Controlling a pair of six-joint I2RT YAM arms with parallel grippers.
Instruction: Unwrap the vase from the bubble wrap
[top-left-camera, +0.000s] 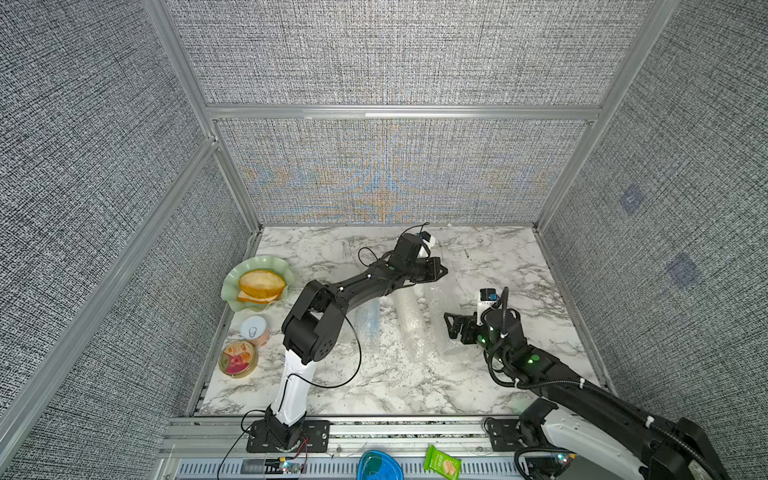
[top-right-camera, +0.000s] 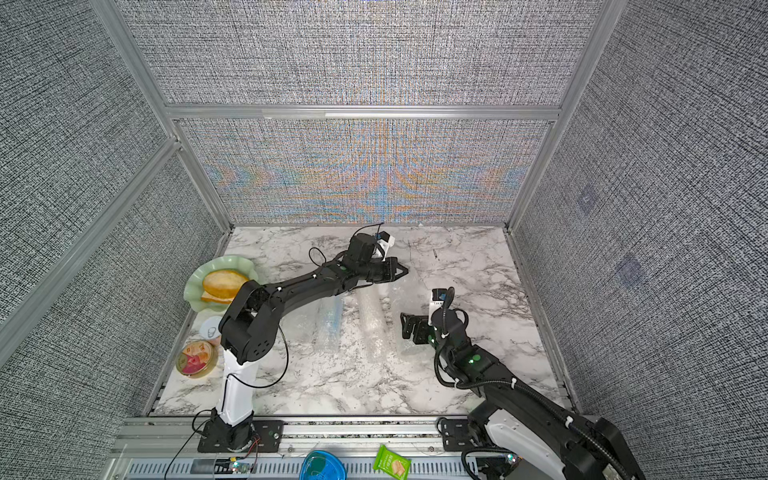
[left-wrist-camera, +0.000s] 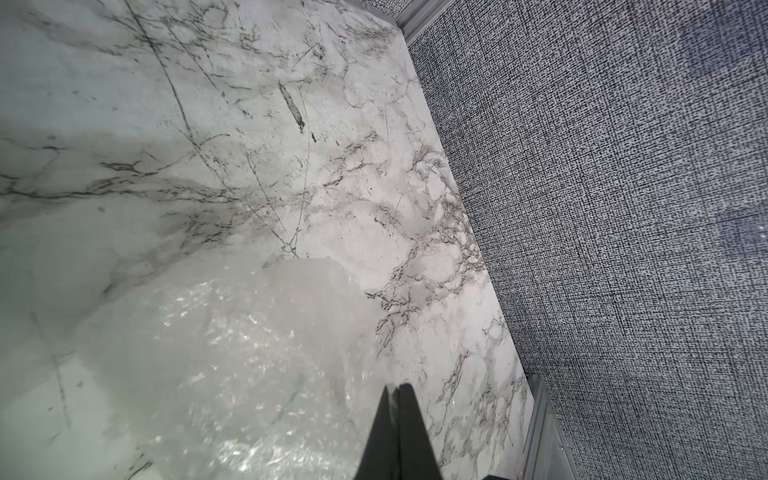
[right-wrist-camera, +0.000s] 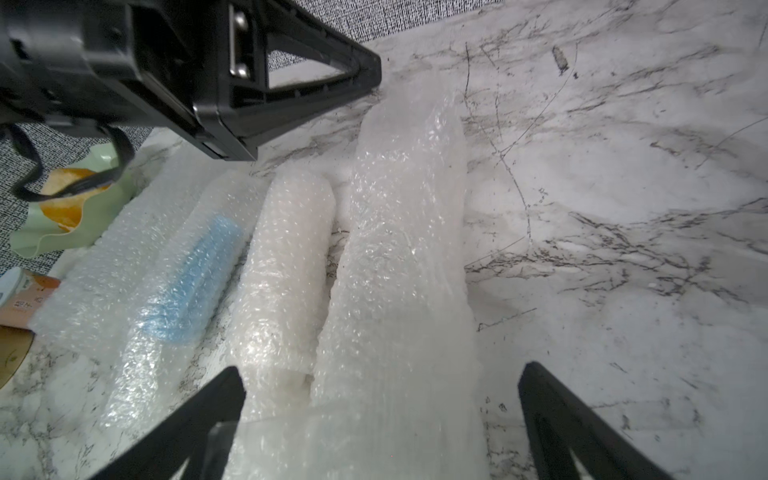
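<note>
A white roll-shaped bundle (right-wrist-camera: 292, 256) in bubble wrap lies on the table; whether the vase is inside cannot be told. Along its right side runs a clear bubble wrap sheet (right-wrist-camera: 392, 264), loosely stretched front to back, with its near end raised in the right wrist view. My left gripper, seen also from the side as a black gripper, is shut by the sheet's far end, with nothing visible between its fingertips. My right gripper stands open at the sheet's near part, its fingers (right-wrist-camera: 560, 416) spread to either side of it.
A flat blue piece (right-wrist-camera: 192, 272) shows through wrap left of the bundle. Farther left stand a green scalloped bowl (top-left-camera: 232, 292) with a bread-like item, a white-lidded can (top-left-camera: 253, 326) and a round tin (top-left-camera: 238, 359). The table's right part (top-left-camera: 520, 264) is clear.
</note>
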